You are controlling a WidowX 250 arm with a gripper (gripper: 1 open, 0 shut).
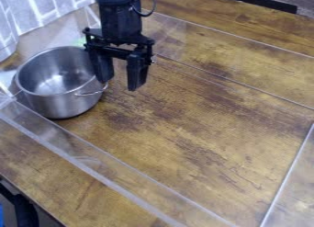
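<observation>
My black gripper (117, 63) hangs over the right side of a steel pot (50, 84) at the left of the camera view. Its two fingers point down and stand apart, one over the pot's rim and one to its right above the wood. I see nothing held between them. A small green item, mostly hidden behind the gripper and pot, shows at the back.
The wooden table (208, 120) is clear across the middle and right. Clear strips run along its left front and right side. A pale curtain or cloth stands at the back left.
</observation>
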